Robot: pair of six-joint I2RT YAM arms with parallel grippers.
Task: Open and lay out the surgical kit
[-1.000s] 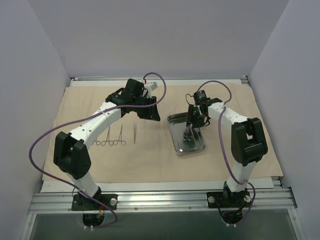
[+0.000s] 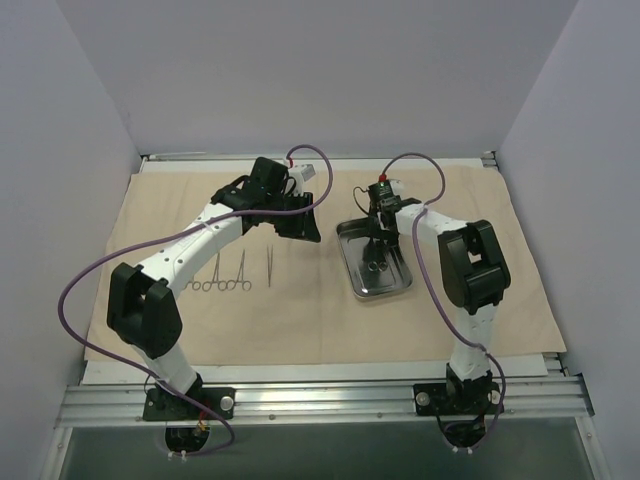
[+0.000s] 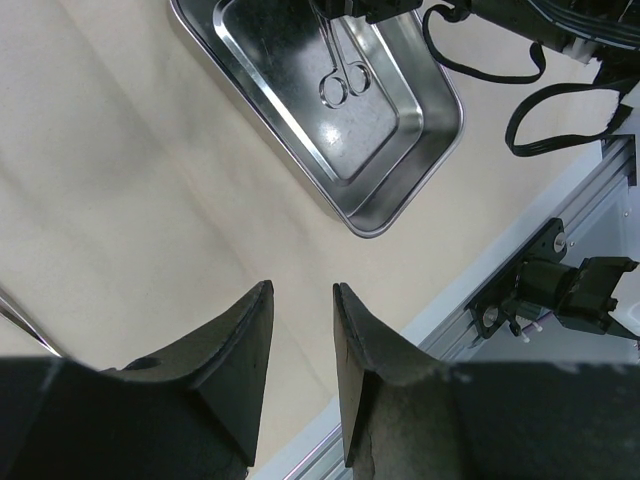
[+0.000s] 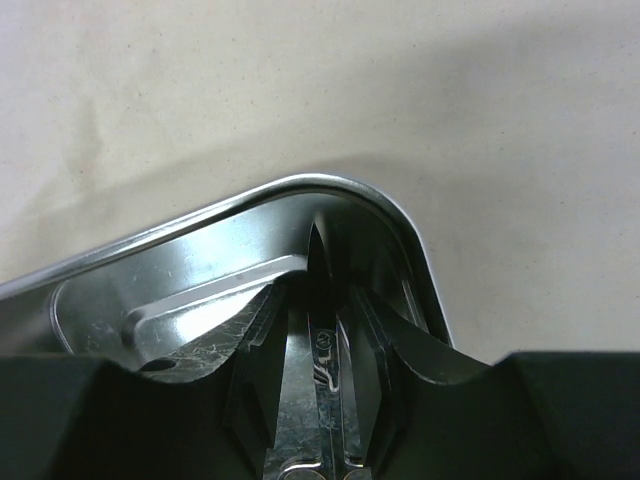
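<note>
The steel tray [image 2: 359,282] lies right of centre, holding one scissor-like instrument [image 3: 359,80] with ring handles. My right gripper is down inside it at the far end, its fingers part open around the scissor-like instrument [image 4: 326,400]; whether they grip it I cannot tell. My left gripper hangs left of the tray, open and empty. On the cloth at left lie several laid-out instruments [image 2: 220,285], including a straight slim one [image 2: 269,270].
The beige cloth [image 2: 330,330] is clear in front and around the tray. Rails run along the table's front edge [image 2: 320,390]; walls stand at both sides.
The right arm has shifted left and toward the back, deeper over the tray's far end. The left arm is unchanged.
</note>
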